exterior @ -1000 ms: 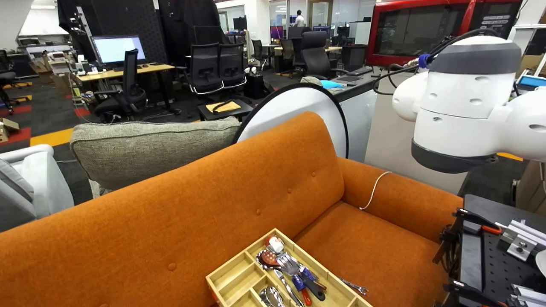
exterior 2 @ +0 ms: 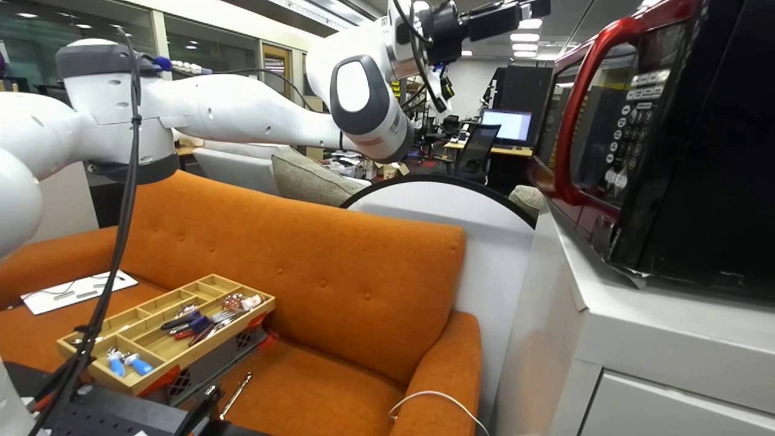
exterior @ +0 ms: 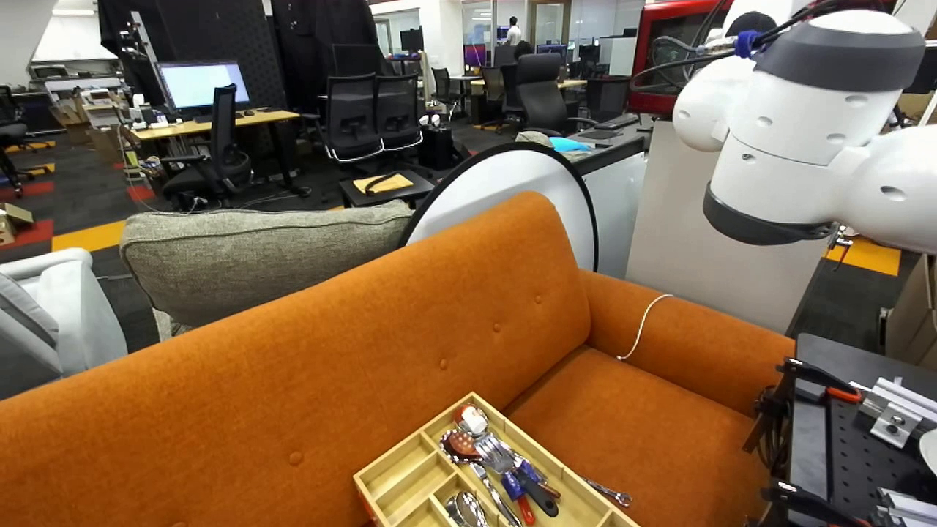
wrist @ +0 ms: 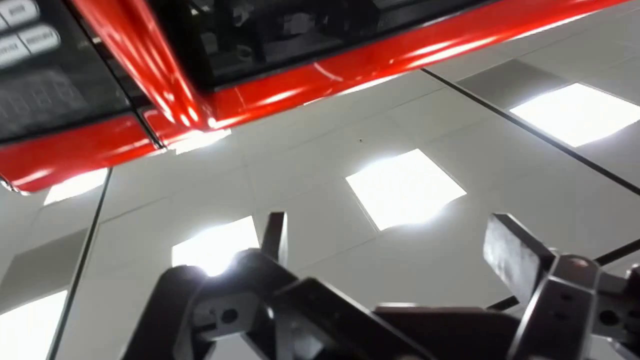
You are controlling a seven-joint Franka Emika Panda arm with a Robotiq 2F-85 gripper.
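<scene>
In the wrist view my gripper stands open, its two dark fingers wide apart with only the ceiling and its lights behind the gap. A red microwave [wrist: 336, 78] crosses the top of that view, beyond the fingertips and not touching them. Exterior view 2 has the arm stretched high above the sofa, with the gripper [exterior 2: 541, 8] near the top edge, left of and above the microwave. The microwave's red door handle [exterior 2: 574, 109] and its keypad face the arm, and the door looks shut. The arm partly covers the microwave in exterior view 1.
A wooden tray [exterior 2: 190, 356] of utensils rests at the orange sofa [exterior 2: 349, 269]. The microwave stands on a white cabinet [exterior 2: 676, 356]. A round black-rimmed panel [exterior 2: 465, 192] leans behind the sofa. Loose cables hang along the arm.
In exterior view 1 the visible arm section has risen and tilted over the last second, and it covers more of the microwave. The tray and sofa are unchanged.
</scene>
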